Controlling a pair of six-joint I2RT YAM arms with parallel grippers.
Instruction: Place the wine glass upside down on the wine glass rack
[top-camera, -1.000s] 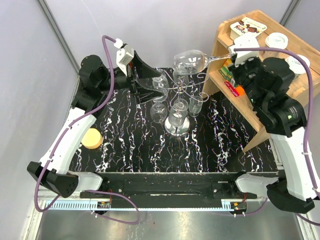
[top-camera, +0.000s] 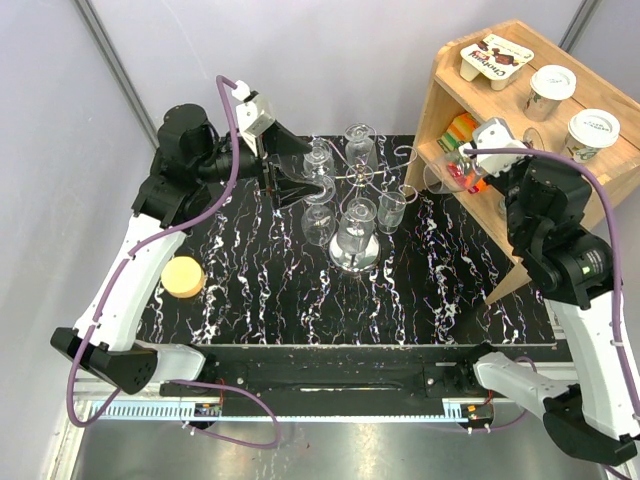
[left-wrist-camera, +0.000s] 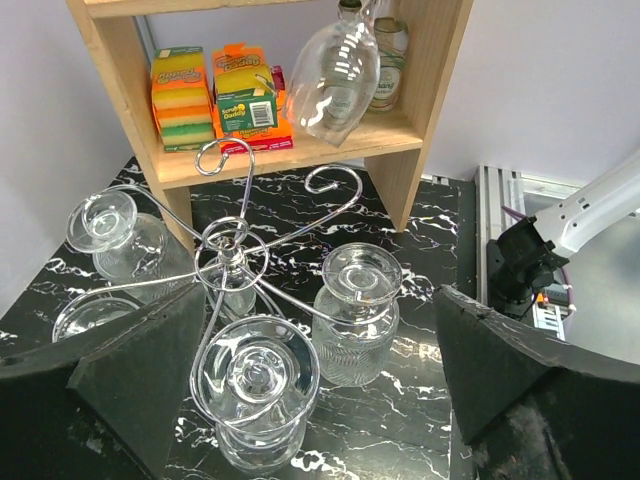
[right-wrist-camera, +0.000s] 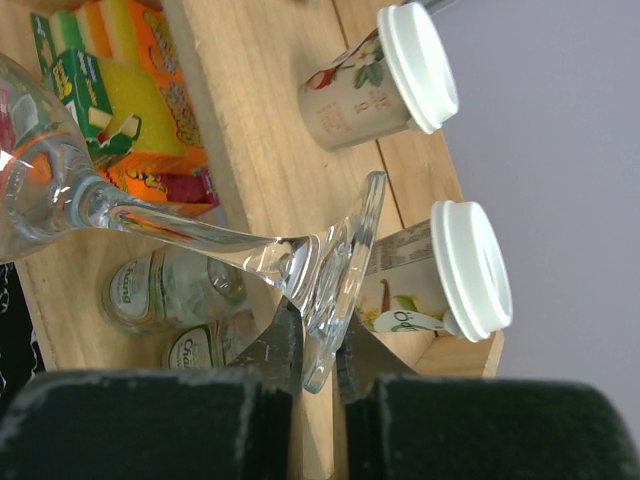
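The wine glass is held by my right gripper at its foot, the stem lying sideways in the right wrist view and the bowl reaching left in front of the shelf. The metal wine glass rack (left-wrist-camera: 228, 252) stands on the marble top with several upturned glasses on it; two of its curled hooks on the shelf side show no glass on them. My left gripper (top-camera: 280, 170) is open at the left of the rack, above it in the left wrist view.
A wooden shelf (top-camera: 445, 85) at the right holds sponge packs (left-wrist-camera: 180, 100), bottles (right-wrist-camera: 165, 290) and, on top, lidded cups (right-wrist-camera: 360, 90). A round yellow object (top-camera: 182, 276) lies left on the marble, whose front area is clear.
My right gripper with the glass has moved rightward and toward the front, away from above the rack to before the shelf. The left arm shifted very slightly.
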